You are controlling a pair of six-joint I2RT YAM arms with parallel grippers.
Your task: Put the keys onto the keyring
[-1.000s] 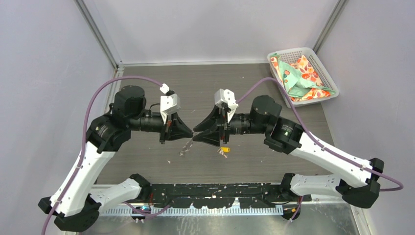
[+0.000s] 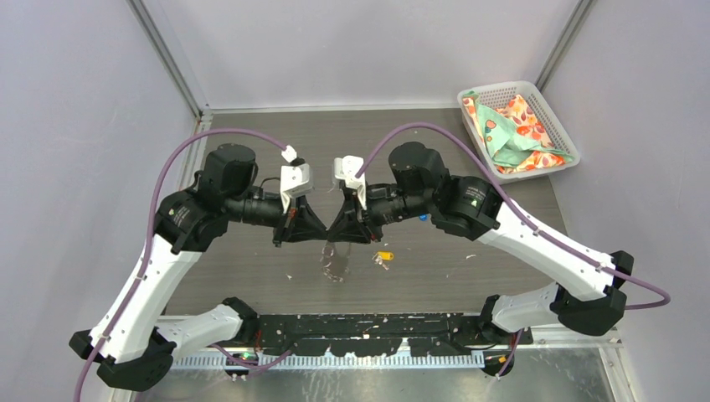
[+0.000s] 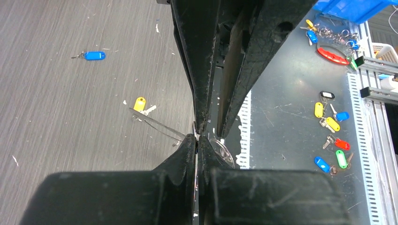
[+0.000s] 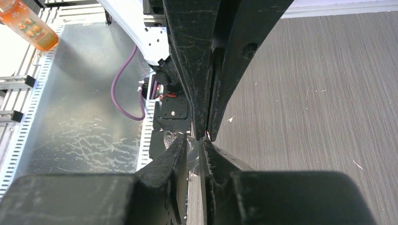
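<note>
In the top view my left gripper and right gripper meet tip to tip above the wooden table. A thin metal keyring with blurred hanging parts dangles just below them. The left wrist view shows my left fingers closed together at the tips, with thin wire rings beside them and a blurred strip trailing off. My right fingers stand slightly apart at the ring. Exactly how the ring sits at the tips is hard to see. A yellow-tagged key lies on the table below.
A blue-tagged key lies farther off on the table. Along the metal front ledge are several coloured key tags, a red-handled tool and a blue bin. A white basket with cloth stands at the back right.
My right gripper has moved left and tilted, up against the left gripper's tips. The dangling bunch has swung rightward and is now blurred. The left gripper has barely shifted.
</note>
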